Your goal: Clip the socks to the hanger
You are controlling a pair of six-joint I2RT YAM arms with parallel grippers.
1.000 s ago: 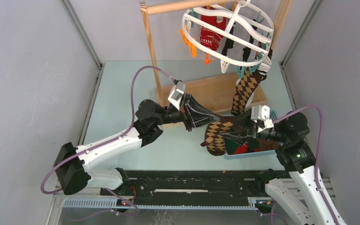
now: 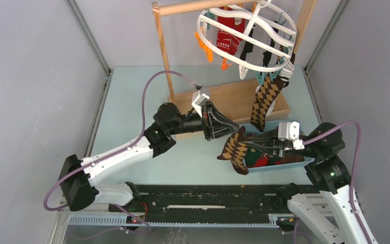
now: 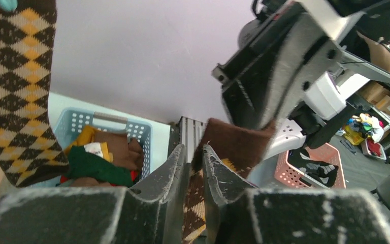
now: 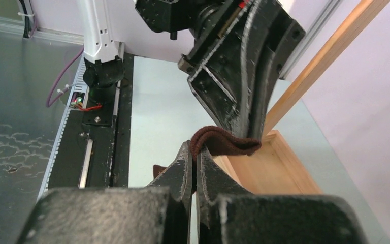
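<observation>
A brown-and-yellow argyle sock (image 2: 232, 151) hangs by its dark cuff. My right gripper is shut on that brown cuff (image 4: 216, 140). Facing it, my left gripper has its fingers a little apart, and the sock's upper part (image 3: 233, 142) shows just beyond its fingertips. Whether the left fingers touch the cloth cannot be told. Above, the round white hanger (image 2: 201, 28) carries a matching argyle sock (image 2: 267, 99) on teal clips (image 2: 264, 77), along with a red patterned sock (image 2: 230, 35) and dark ones.
A light blue basket (image 3: 76, 117) of socks stands on the table under the right gripper. Behind is a shallow wooden tray (image 2: 228, 99), with a wooden post (image 2: 163, 51) of the hanger stand at left. The table's left front is clear.
The cuff was stretched between both grippers; now it bunches near the right fingertips. My left gripper has shifted slightly right, its fingers now parted, and the right gripper sits slightly lower.
</observation>
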